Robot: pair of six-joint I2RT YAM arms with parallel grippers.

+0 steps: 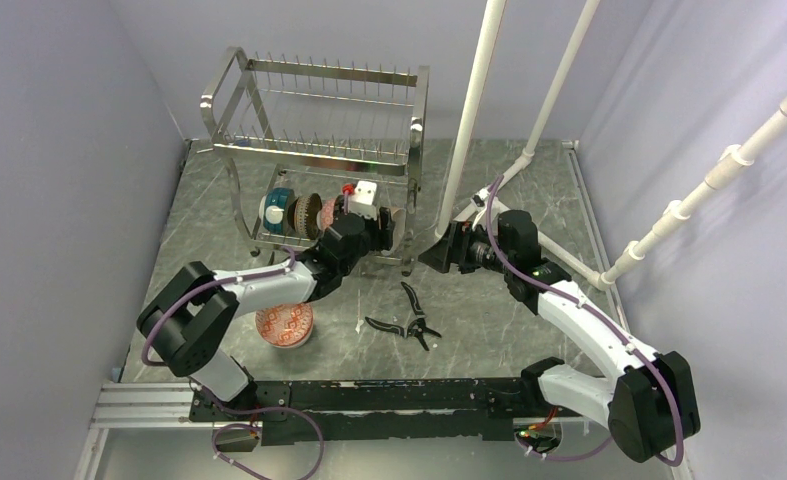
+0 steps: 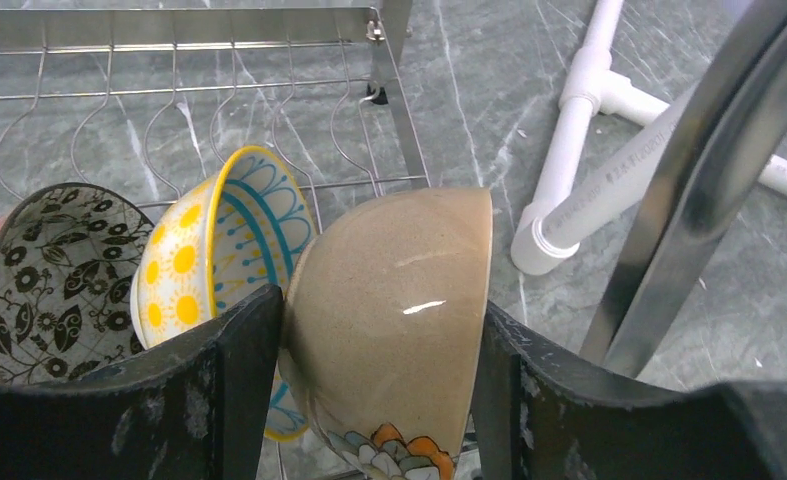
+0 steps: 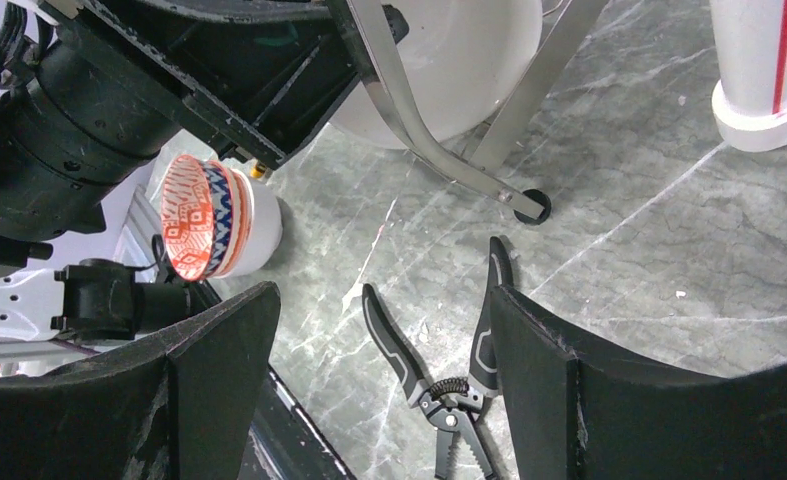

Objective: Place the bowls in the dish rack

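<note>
In the rack's lower tier [image 1: 359, 170] several bowls stand on edge. The left wrist view shows a dark floral bowl [image 2: 64, 270], a yellow patterned bowl [image 2: 174, 265] and a tan bowl [image 2: 394, 300] at the right end, with my left gripper around it, fingers part open on either side; whether they grip it cannot be told. A bowl stack [image 1: 284, 322] sits on the counter, lower left. My right gripper [image 1: 447, 245] is open and empty, right of the rack.
Pliers [image 1: 415, 327] lie on the counter in front of the rack. White pipes [image 1: 468, 100] rise at the rack's right; the rack's metal post [image 2: 679, 230] is close beside my left gripper.
</note>
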